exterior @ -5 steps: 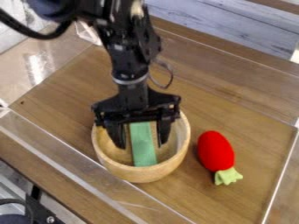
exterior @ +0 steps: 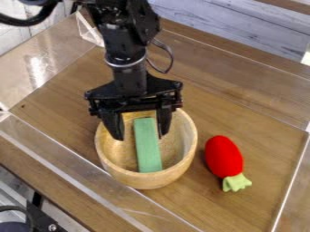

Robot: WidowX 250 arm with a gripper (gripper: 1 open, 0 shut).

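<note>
A light wooden bowl [exterior: 125,170] stands on the table, with a green block [exterior: 148,147] lying inside it. My black gripper [exterior: 140,120] hangs open just above the bowl, its fingers apart over the top end of the block, with nothing held. A red plush vegetable [exterior: 224,156] with a pale green leafy end lies to the right of the bowl.
The wooden table [exterior: 230,100] is mostly clear behind and left of the bowl. Clear raised edges run along the front left and the right side, and a white plank surface stands at the back.
My gripper has risen slightly from lower in the bowl, uncovering more of the block. The bowl and red vegetable look unmoved.
</note>
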